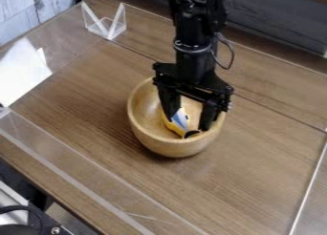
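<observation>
A wooden bowl [148, 134] stands in the middle of the table, with a yellow and blue object [181, 121] lying inside it. My black gripper [189, 110] reaches down into the bowl from above, fingers spread open on either side of the object. The fingertips are partly hidden by the object and the bowl, so contact cannot be told.
A clear folded stand [105, 21] is at the back left, with a white sheet [18, 72] on the left. Cables and dark gear lie at the lower left corner. The wooden table [255, 172] is clear to the right.
</observation>
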